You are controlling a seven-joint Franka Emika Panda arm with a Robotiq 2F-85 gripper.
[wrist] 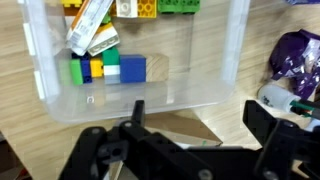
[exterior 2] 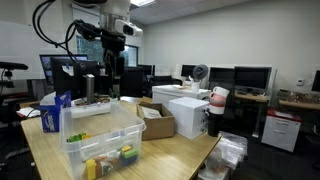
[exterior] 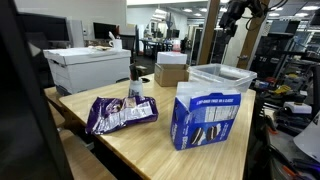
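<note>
My gripper is open with nothing between its fingers, the dark pads (wrist: 262,118) wide apart. In the wrist view it hangs over the near wall of a clear plastic bin (wrist: 190,92). Inside the bin lie colored blocks, among them a blue block (wrist: 132,69) and a green block (wrist: 180,5), plus a white and orange packet (wrist: 90,24). Exterior view 2 shows the gripper (exterior 2: 114,85) high above the bin (exterior 2: 110,144), with no contact.
An open cardboard box (exterior 2: 157,125) stands beside the bin. Also on the table are a blue cookie package (exterior: 205,120), a purple snack bag (exterior: 122,114) and a white bottle (exterior: 135,84). Bare wood lies in front of the bag.
</note>
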